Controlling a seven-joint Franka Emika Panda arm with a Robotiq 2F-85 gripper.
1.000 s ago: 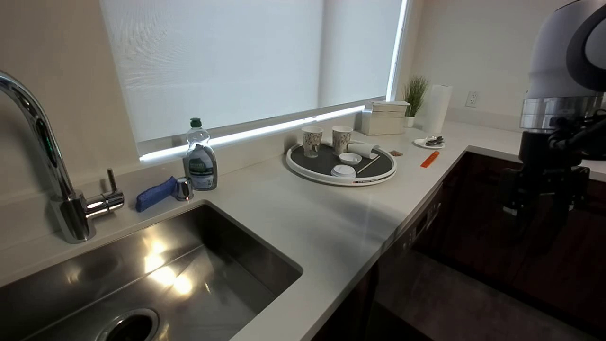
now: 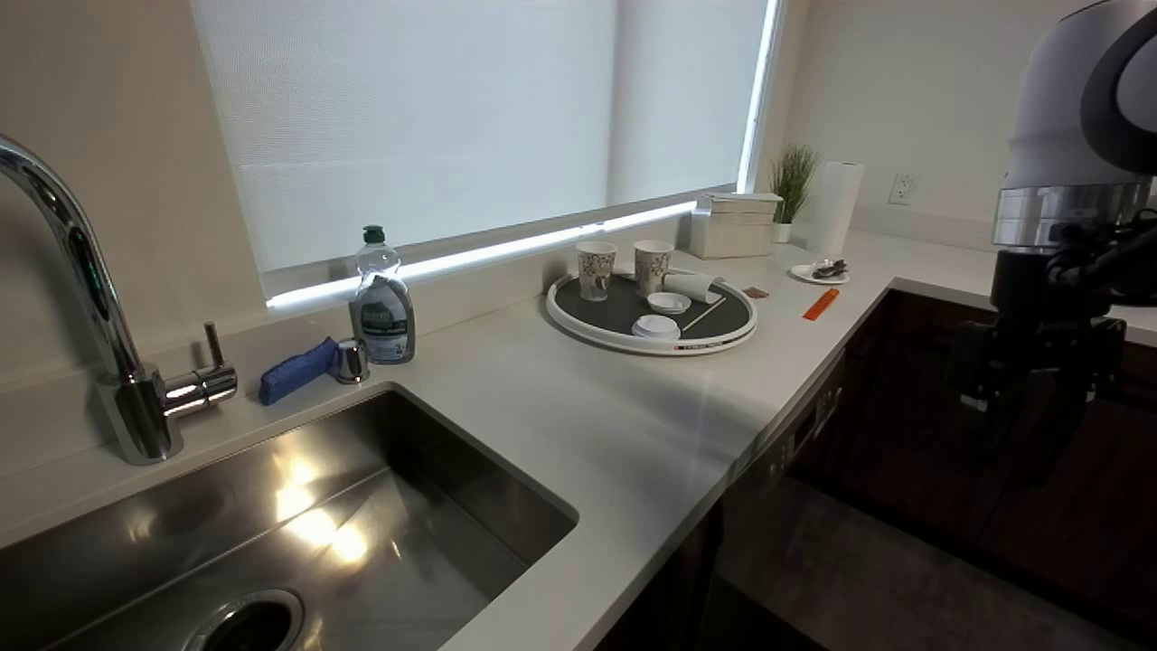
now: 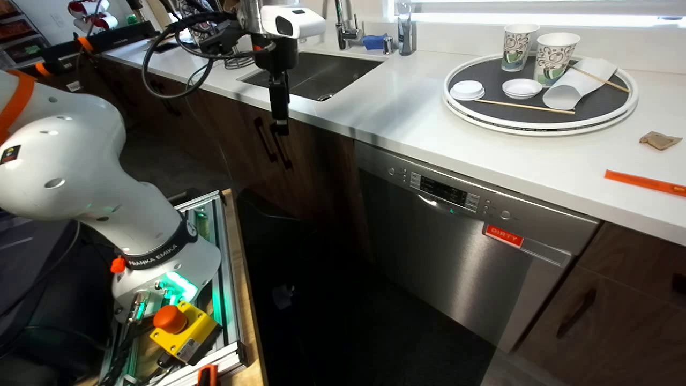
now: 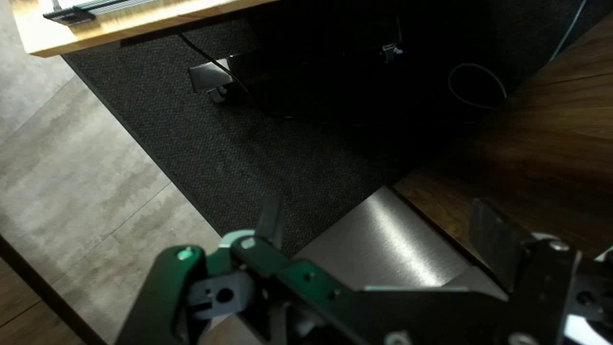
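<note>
My gripper is open in the wrist view, its two fingers wide apart and the floor, a dark mat, the dishwasher front, a wooden cabinet and the edge of the robot's platform visible beyond them. In exterior view 2 it hangs in front of the counter edge near the sink [image 3: 360,66], touching nothing. On the counter, a round tray [image 3: 463,114] with a dark surface and white rim carries two patterned paper cups, one cup [image 3: 515,54] and another cup [image 3: 554,61], both upright. A third cup [image 3: 582,83] lies on its side there. White lids [image 3: 467,89] and thin wooden sticks [image 3: 524,106] also rest on the tray.
An orange strip [image 3: 645,183] and a brown packet [image 3: 660,140] lie right of the tray. By the sink stand a soap bottle [image 2: 382,309], a blue cloth [image 2: 295,371] and a faucet [image 2: 141,407]. Counter [image 2: 564,401] between sink and tray is clear.
</note>
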